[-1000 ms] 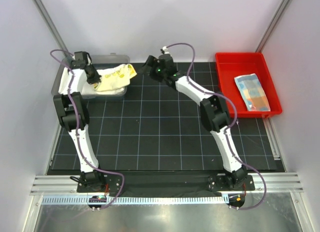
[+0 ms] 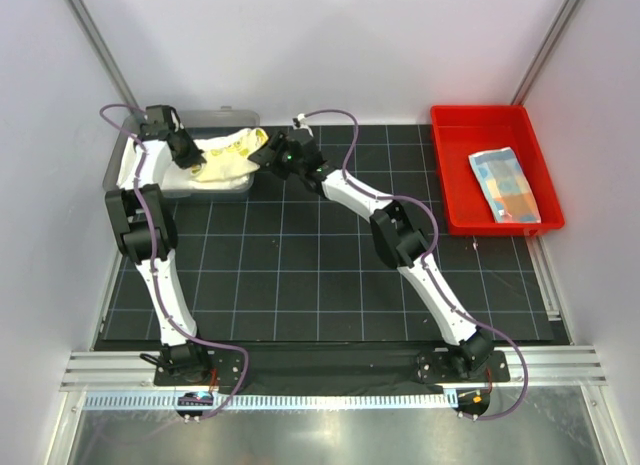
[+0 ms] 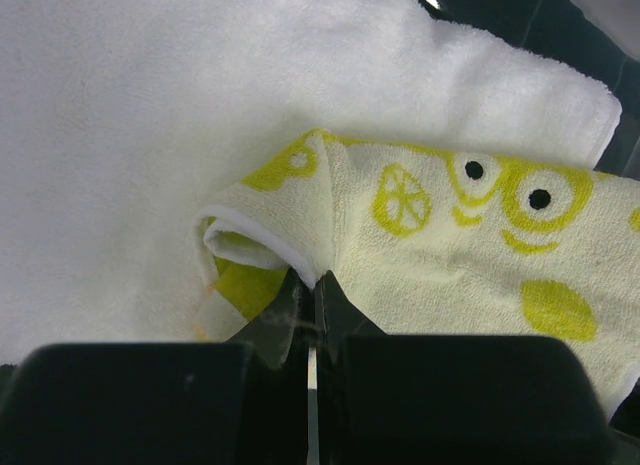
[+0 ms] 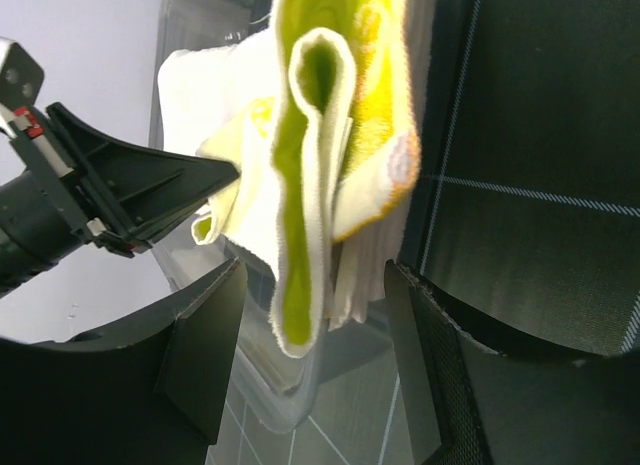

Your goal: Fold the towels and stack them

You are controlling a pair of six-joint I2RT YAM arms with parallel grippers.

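A cream towel with a yellow pattern [image 2: 228, 165] is held up over the clear bin [image 2: 220, 118] at the back left. My left gripper is shut on one gathered edge of this towel, which bunches and folds around the fingertips. White towels [image 3: 120, 105] lie beneath it in the bin. At the towel's right end, my right gripper has its fingers part open, with the folded, hanging edge of the patterned towel [image 4: 385, 135] between and beyond its fingers. A checked towel [image 2: 506, 185] lies flat inside the red bin [image 2: 455, 225] at the right.
The dark tiled table [image 2: 300, 275] is bare between the two bins and towards the front. A wall [image 2: 340, 50] runs close behind the bins.
My right gripper has moved left to the towel's right end and its fingers have narrowed. The left arm and the checked towel look unchanged.
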